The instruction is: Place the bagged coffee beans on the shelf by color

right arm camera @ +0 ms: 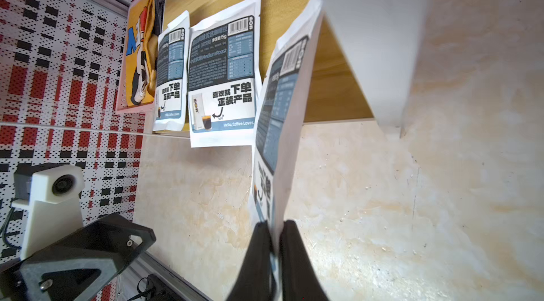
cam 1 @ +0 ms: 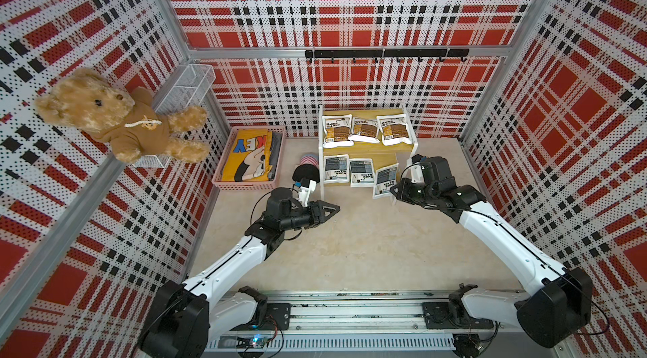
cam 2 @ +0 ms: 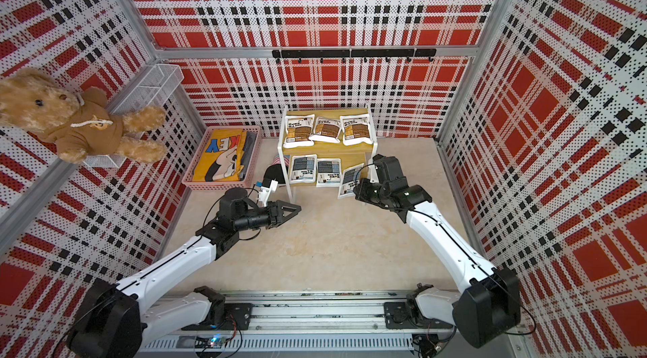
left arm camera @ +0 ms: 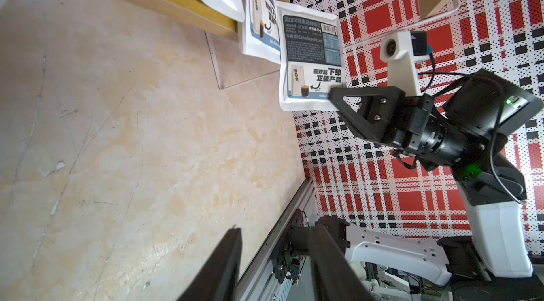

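My right gripper (cam 1: 396,190) is shut on a tilted blue-and-white coffee bag (right arm camera: 283,131) at the right end of the lower shelf, partly over its front edge. Two similar bags (cam 1: 336,168) (cam 1: 362,172) lie on that shelf (right arm camera: 334,97). Three brown-and-white bags (cam 1: 395,129) lie on the top shelf. My left gripper (cam 1: 335,207) hangs empty before the shelf's left front, part open in the left wrist view.
A pink basket (cam 1: 248,182) with a yellow cloth stands left of the shelf, a dark round item (cam 1: 306,170) beside it. The front of the table (cam 1: 357,250) is clear. A teddy bear (cam 1: 121,122) is on the left wall.
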